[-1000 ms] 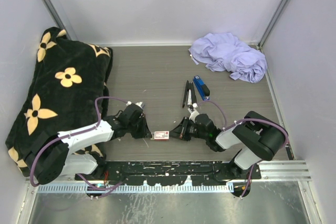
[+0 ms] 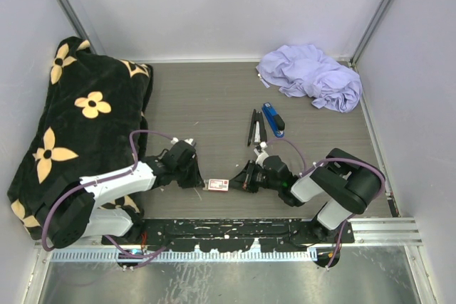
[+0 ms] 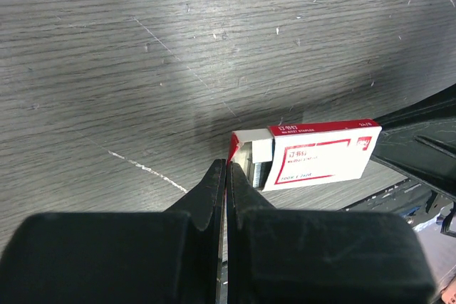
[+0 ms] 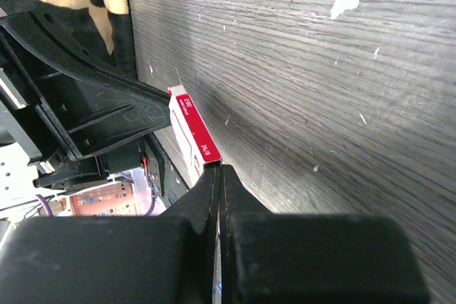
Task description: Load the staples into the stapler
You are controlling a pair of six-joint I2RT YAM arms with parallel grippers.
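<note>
A small red-and-white staple box [image 2: 218, 184] [image 3: 317, 156] [image 4: 191, 127] is held low over the table between my grippers. Its end flap is folded open at the left gripper, with staples showing inside. My left gripper [image 2: 201, 183] is shut, its fingertips at that open end on the flap. My right gripper [image 2: 235, 183] is shut empty, its tips just at the box's other end. A blue stapler [image 2: 273, 119] lies at the back right, beside several dark slim parts [image 2: 256, 127].
A lavender cloth [image 2: 310, 76] is heaped at the back right. A dark flowered cushion [image 2: 85, 119] fills the left side. The back-middle of the table [image 2: 199, 97] is clear.
The box and my two grippers have shifted very slightly in the top view; otherwise little has visibly changed.
</note>
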